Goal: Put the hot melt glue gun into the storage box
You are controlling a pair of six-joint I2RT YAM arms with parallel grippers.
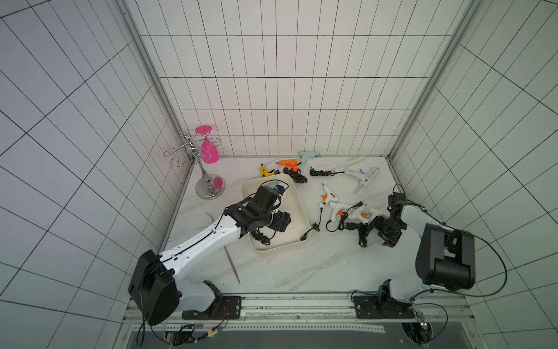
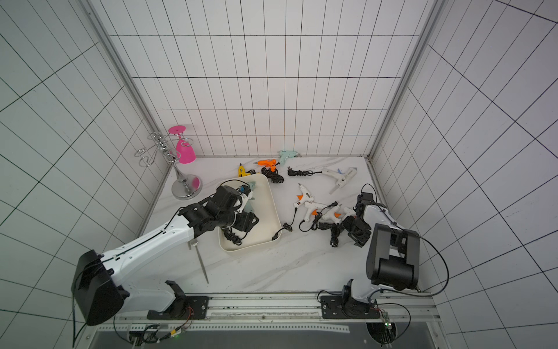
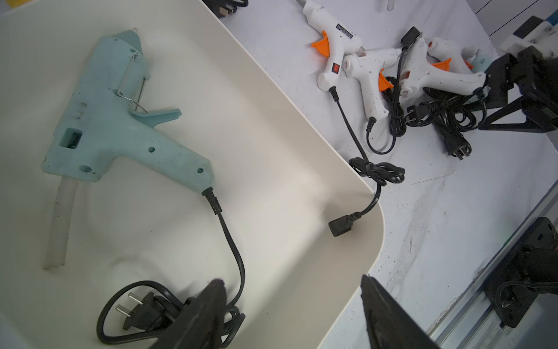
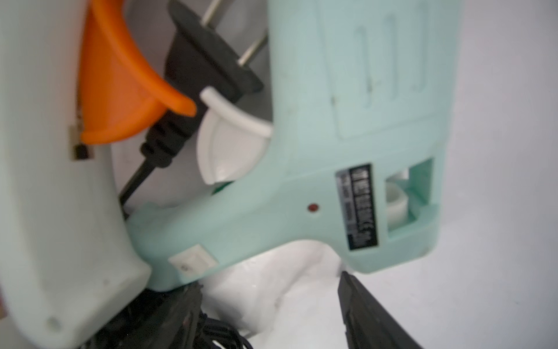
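Observation:
A cream storage box [image 1: 290, 238] holds a pale blue glue gun [image 3: 93, 128] with its cord and plug. My left gripper is open above the box, nothing between its fingers. On the right, several glue guns lie with tangled cords; a white one with orange trigger [image 3: 337, 43] is beside the box, its plug hanging inside. My right gripper is open, low over that pile, close by a mint glue gun [image 4: 302, 192] and a white gun's handle [image 4: 64, 232].
An orange gun [image 1: 289, 164], a yellow gun [image 1: 265, 171] and another mint gun [image 1: 308, 156] lie behind the box. A steel stand [image 1: 209, 187] and pink object [image 1: 209, 151] are at back left. The front of the table is mostly clear.

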